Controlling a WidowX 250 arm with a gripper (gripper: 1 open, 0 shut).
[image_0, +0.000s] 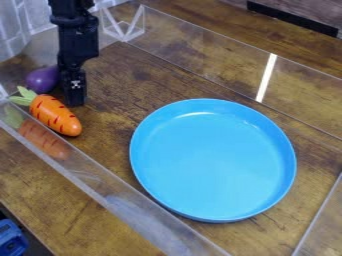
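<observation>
At the upper left, the black gripper (70, 86) is lowered to the wooden surface, just right of a purple eggplant (42, 79). Whether its fingers are apart or together is hard to make out. An orange toy carrot (56, 114) with green leaves lies below them along the clear wall. A large blue plate (213, 160) fills much of the right half of the area.
Clear plastic walls (120, 199) border the wooden work area. A blue object (8, 238) sits outside it at the bottom left. Bare wood (160, 75) lies above the plate and between carrot and plate.
</observation>
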